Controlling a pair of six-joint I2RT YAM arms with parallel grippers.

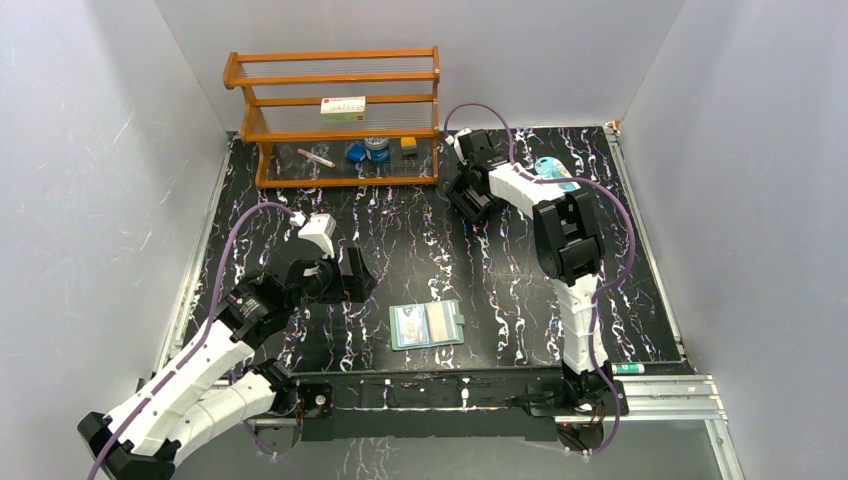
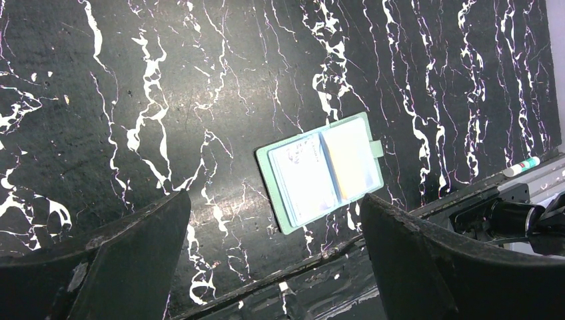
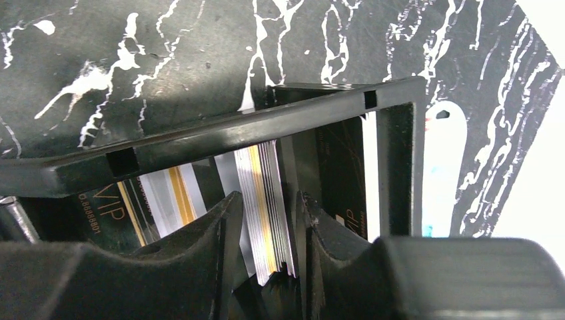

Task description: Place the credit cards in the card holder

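Observation:
The card holder (image 1: 427,325) lies spread flat near the table's front edge, its green cover framing clear sleeves. In the left wrist view the same card holder (image 2: 305,183) shows a printed insert and a pale one. My left gripper hovers up and to the left of it, fingers apart and empty. Credit cards (image 3: 256,200) stand on edge inside a black box (image 3: 220,139) at the back right. Over that box is my right gripper, open, one finger on each side of a bundle of cards; contact with them is unclear.
A wooden rack (image 1: 345,182) with small items stands at the back left. Beside the box lies a pale blue object (image 1: 552,169), partly behind the right arm. A green-capped tube (image 1: 628,368) rests by the front right edge. Mid-table is clear.

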